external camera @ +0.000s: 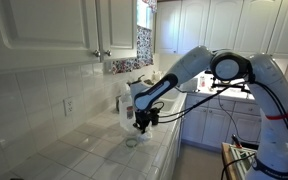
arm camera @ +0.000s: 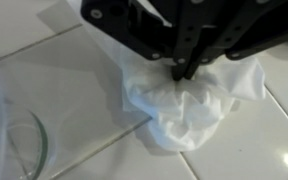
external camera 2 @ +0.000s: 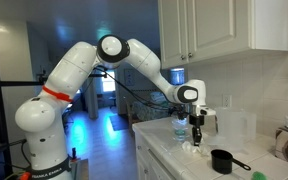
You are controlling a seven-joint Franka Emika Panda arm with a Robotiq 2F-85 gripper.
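A crumpled white cloth or paper (arm camera: 184,105) lies bunched on the tiled counter, directly under my gripper in the wrist view. The fingers are shut, their dark tips set down among its folds. Whether a fold is pinched between them is hidden. From the second exterior view, the gripper (external camera 2: 196,141) points down at the same white bundle (external camera 2: 193,150). The arm hides much of this spot in the first exterior view, where the gripper (external camera: 142,129) is low over the counter.
A black pot (external camera 2: 222,161) stands close beside the cloth, its handle pointing away. Clear round glassware (arm camera: 22,140) is at the lower left of the wrist view. Wall cabinets (external camera 2: 224,30) hang above. Bare white tiles (external camera: 74,156) stretch along the near counter.
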